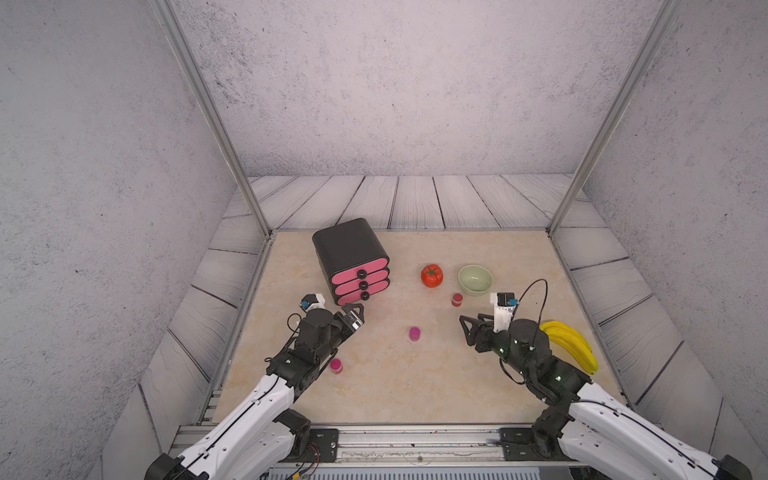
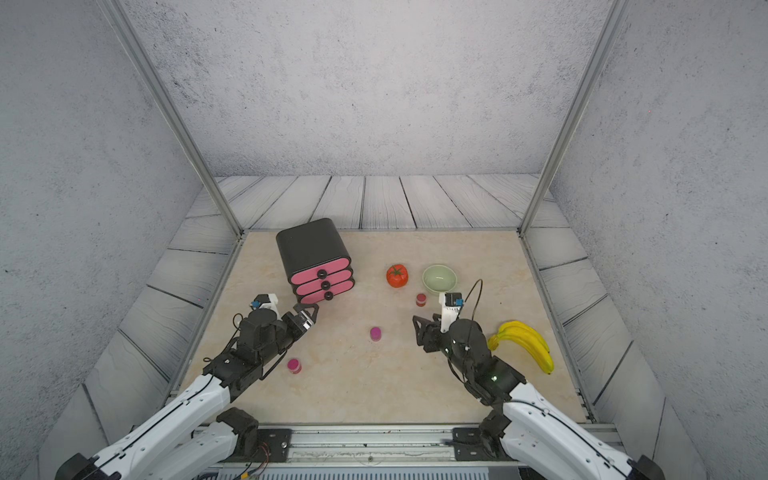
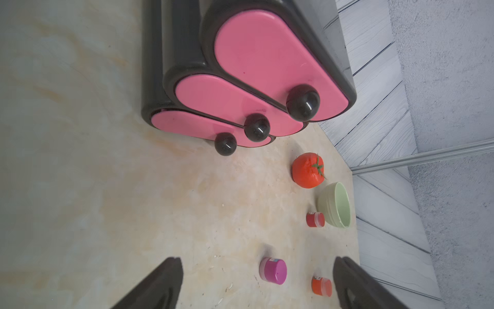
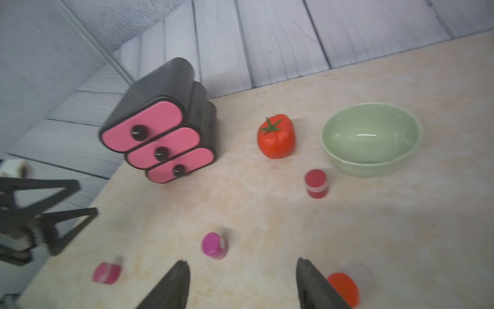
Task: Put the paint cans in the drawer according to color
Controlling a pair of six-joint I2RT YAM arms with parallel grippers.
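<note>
A black cabinet (image 1: 349, 246) with three pink drawers, each with a round black knob, stands at the back left; the drawers look shut. In front of it my left gripper hangs open and empty, close to the lowest knob (image 3: 225, 144). Several small paint cans stand on the table: a magenta can (image 1: 336, 365) near the left arm, a purple can (image 1: 414, 333) mid-table, a dark red can (image 1: 457, 300) by the bowl, and an orange-red can (image 4: 343, 289) near my right gripper. The right fingers are apart with nothing between them.
A tomato (image 1: 432, 276) and a green bowl (image 1: 475, 279) sit at the back, and a banana (image 1: 572, 344) lies on the right beside the right arm. Bare tabletop (image 1: 424, 384) spreads across the middle front.
</note>
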